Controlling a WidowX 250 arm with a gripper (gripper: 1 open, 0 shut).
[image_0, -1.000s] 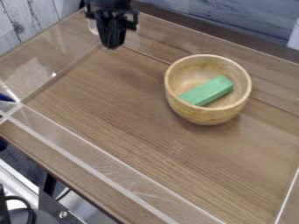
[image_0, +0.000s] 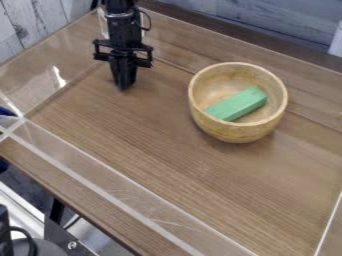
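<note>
The black robot gripper (image_0: 124, 78) is low over the wooden table (image_0: 160, 190) at the upper left, its fingers pointing down near the surface, shut with nothing visible between them. A round wooden bowl (image_0: 206, 115) sits at the right, holding a green block (image_0: 239, 104). The gripper is apart from the bowl, to its left.
A light object behind the arm at the top is mostly hidden. The front and middle of the table are clear. Black cables (image_0: 16, 240) lie at the lower left edge.
The gripper has come down and toward the viewer from the top of the view to the table's upper left area. The bowl and green block have not moved.
</note>
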